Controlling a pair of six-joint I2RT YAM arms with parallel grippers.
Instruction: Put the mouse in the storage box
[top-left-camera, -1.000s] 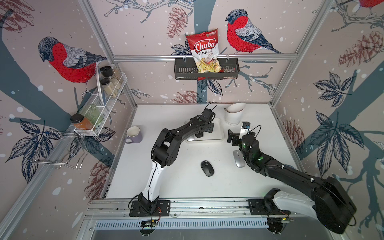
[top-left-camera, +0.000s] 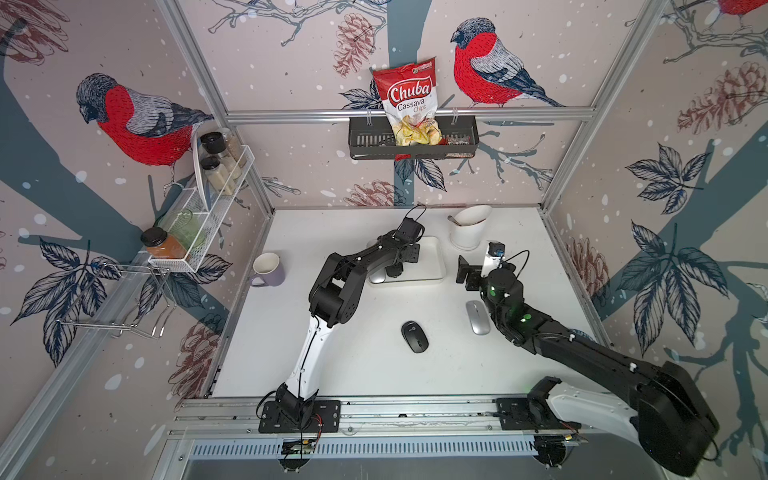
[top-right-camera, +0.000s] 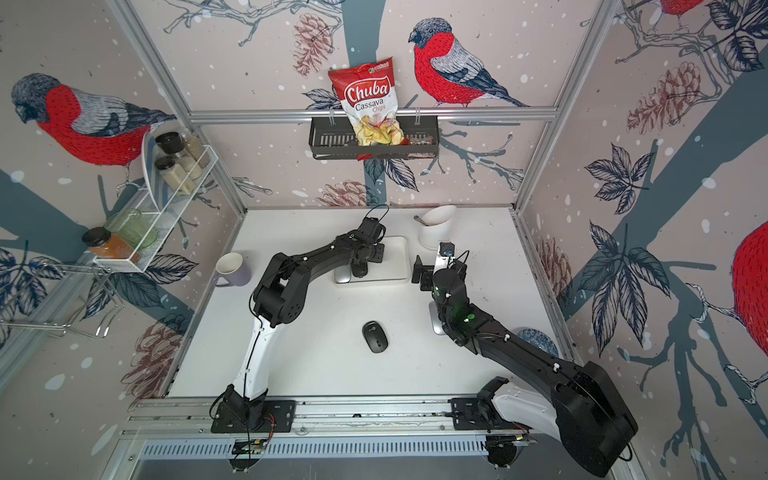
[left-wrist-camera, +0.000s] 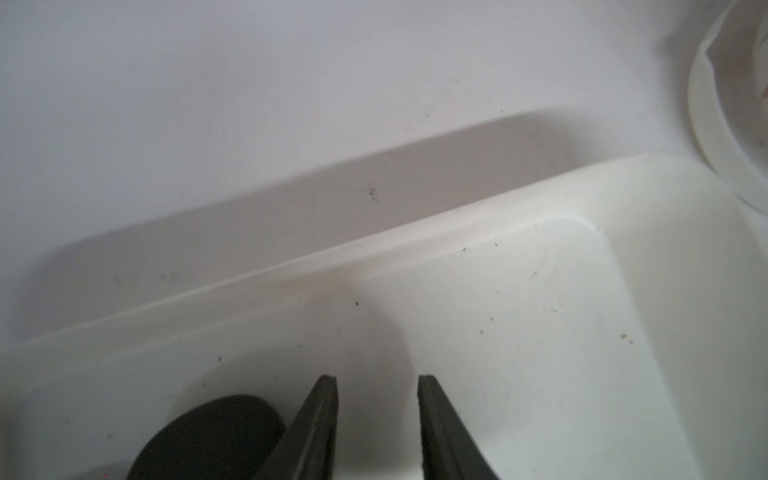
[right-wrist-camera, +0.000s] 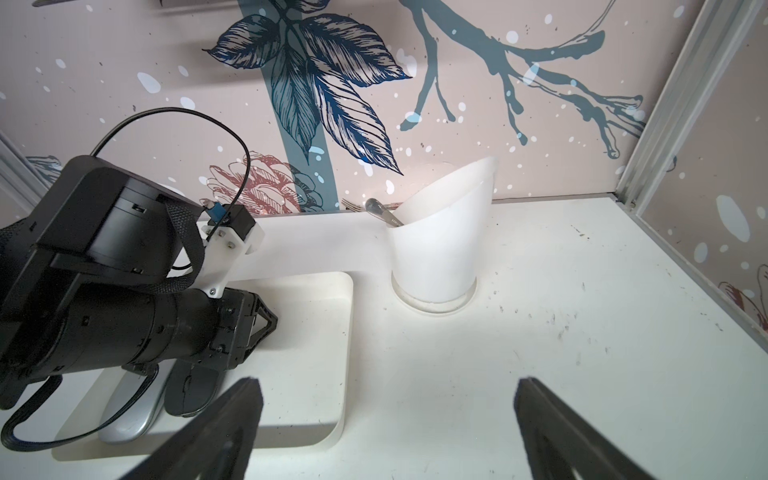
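The white shallow box (top-left-camera: 430, 268) stands at the back middle of the table. Inside, at its left end, a grey mouse (right-wrist-camera: 132, 408) and a black mouse (right-wrist-camera: 190, 390) lie side by side. My left gripper hangs over the box, its fingertips slightly parted; only the box floor shows between the tips. The black mouse (left-wrist-camera: 209, 440) appears left of these fingers, and whether it touches them is hidden. Another black mouse (top-left-camera: 414, 337) and grey mouse (top-left-camera: 478, 317) lie on the table. My right gripper is open and empty, right of the box.
A white holder (right-wrist-camera: 440, 240) with cutlery stands just right of the box. At the left edge is a mug (top-left-camera: 269, 270). A plate (top-right-camera: 536, 341) lies at the right edge, partly behind the right arm. The front left of the table is clear.
The right arm moved slightly right.
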